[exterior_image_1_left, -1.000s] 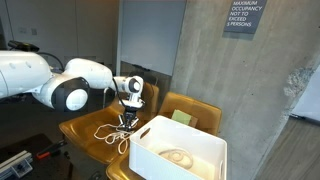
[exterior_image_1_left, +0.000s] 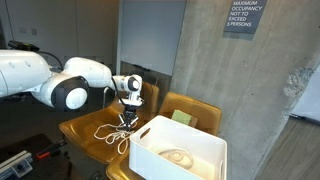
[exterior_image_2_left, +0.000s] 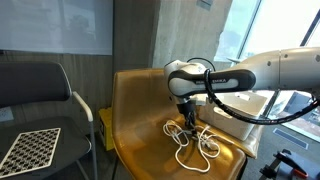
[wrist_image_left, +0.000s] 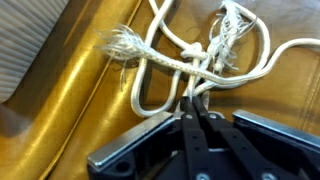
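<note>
A white rope (wrist_image_left: 150, 85) lies in loops, with a knot and frayed ends, on a brown leather seat (exterior_image_2_left: 140, 120). From exterior view 2, the rope (exterior_image_2_left: 183, 135) spreads over the seat's front half. My gripper points down right at the knotted part, its fingers together. Strands of rope run up to the fingertips in the wrist view; whether one is pinched between them is hidden. The gripper (exterior_image_1_left: 128, 122) sits low over the seat in exterior view 1.
A white open box (exterior_image_1_left: 150, 150) with a beige looped item (exterior_image_1_left: 180, 158) inside stands beside the seat. A green-yellow block (exterior_image_1_left: 182, 118) is behind it. A dark chair (exterior_image_2_left: 50, 130) with a flat white lattice-patterned mat (exterior_image_2_left: 30, 150) stands apart at the left of exterior view 2.
</note>
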